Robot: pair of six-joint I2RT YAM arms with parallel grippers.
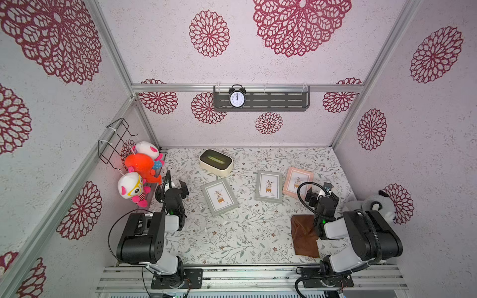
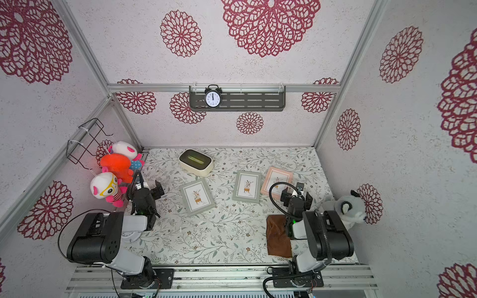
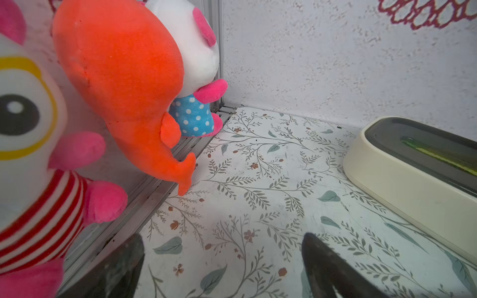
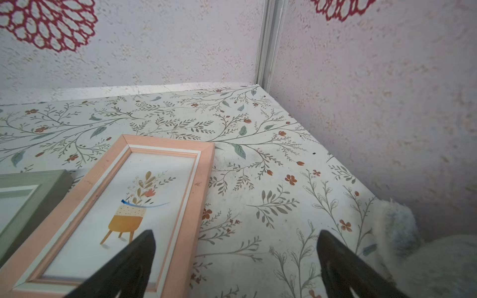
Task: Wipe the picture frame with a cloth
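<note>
A brown cloth [image 1: 304,237] lies on the table at the front right, partly hidden by the right arm. Three picture frames lie flat: a grey-green one [image 1: 220,197] turned askew at centre left, another grey-green frame [image 1: 268,186] near the middle, and a pink frame [image 4: 198,198] to its right. A blue mark [image 4: 144,204] crosses the pink frame's picture. My right gripper, open and empty, is beyond the cloth, beside the pink frame. My left gripper stands open with nothing between its fingers, near the plush toys.
Plush toys [image 3: 124,84] line the left edge, and a grey plush [image 2: 347,208] sits at the right. A cream box [image 1: 216,163] with a dark top stands at the back. The table's front middle is clear. A clock [image 1: 237,97] rests on the wall shelf.
</note>
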